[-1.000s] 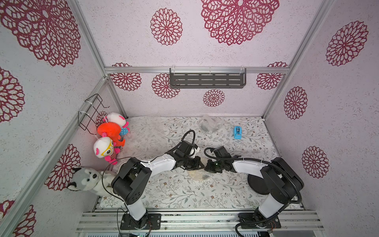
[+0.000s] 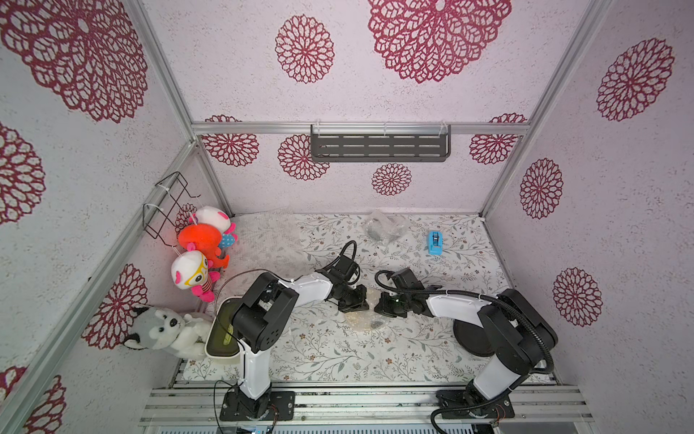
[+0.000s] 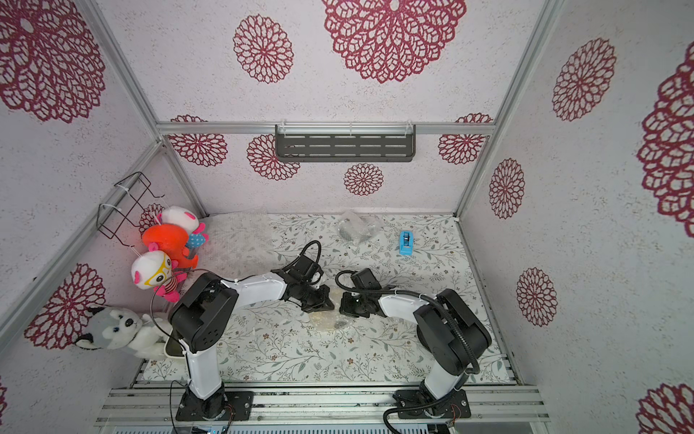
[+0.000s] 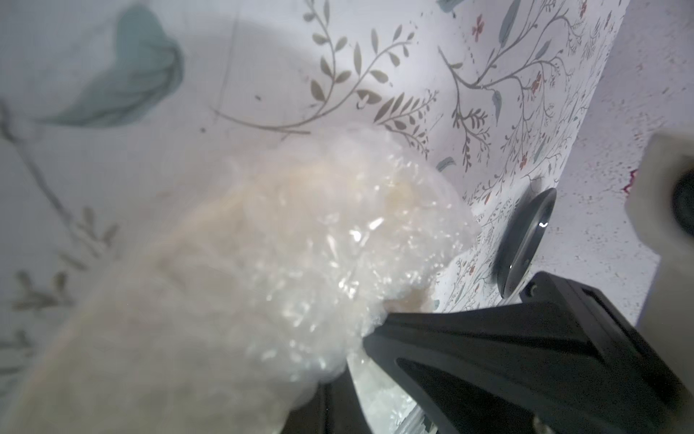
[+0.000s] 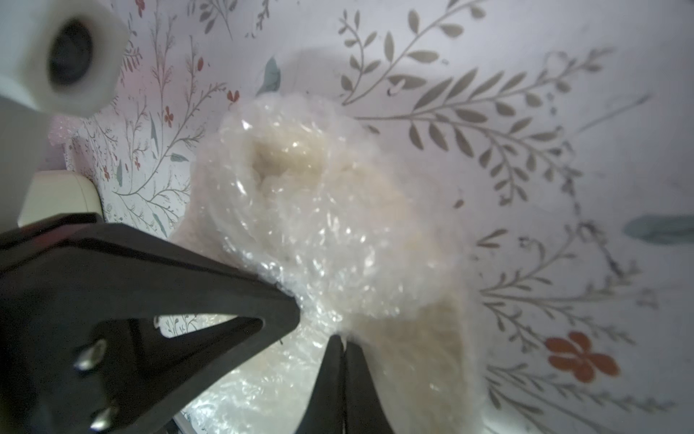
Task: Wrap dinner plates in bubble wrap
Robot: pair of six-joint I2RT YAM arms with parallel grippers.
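A pale, cream-coloured round bundle in clear bubble wrap [image 2: 366,322] lies on the table between the grippers, its folded wrap [image 4: 318,253] glossy and bunched in the left wrist view. What is inside looks like a pale plate but is blurred by the wrap. My left gripper is shut, its tips down at the bundle. From the other side, my right gripper is also shut, over the wrap. Nothing clear shows between either pair of fingers. A black dish [image 2: 473,337] sits at the right, partly under the right arm.
A blue tape dispenser [image 2: 434,243] and a crumpled clear plastic piece [image 2: 383,227] lie at the back. More bubble wrap [image 2: 269,238] spreads at back left. A cream-rimmed bin [image 2: 219,345] stands beside the left arm, near plush toys [image 2: 202,238]. The front middle is clear.
My left upper arm has swung right. The right arm has held its place at the bundle.
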